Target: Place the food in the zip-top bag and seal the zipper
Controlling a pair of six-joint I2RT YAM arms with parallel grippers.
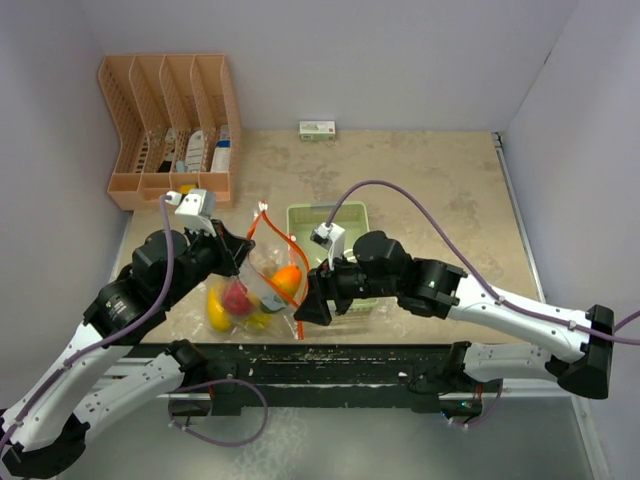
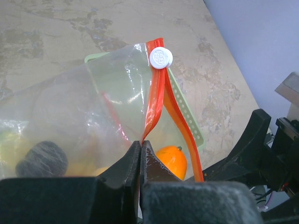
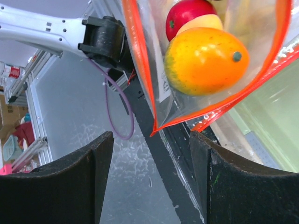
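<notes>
The clear zip bag (image 2: 60,107) with orange zipper strips holds a red fruit (image 1: 237,298), an orange fruit (image 3: 206,61) and yellow pieces (image 1: 217,310). My left gripper is shut at the zipper edge below its white slider (image 2: 160,57); a bit of the bag's edge runs into its fingertips. My right gripper has its fingers apart, with nothing between them, just beside the lower corner of the bag's open mouth.
A green bin (image 1: 353,220) stands behind the bag and right arm. A tan organiser (image 1: 122,185) is at back left, a small box (image 1: 317,131) at the back. The table's right side is clear.
</notes>
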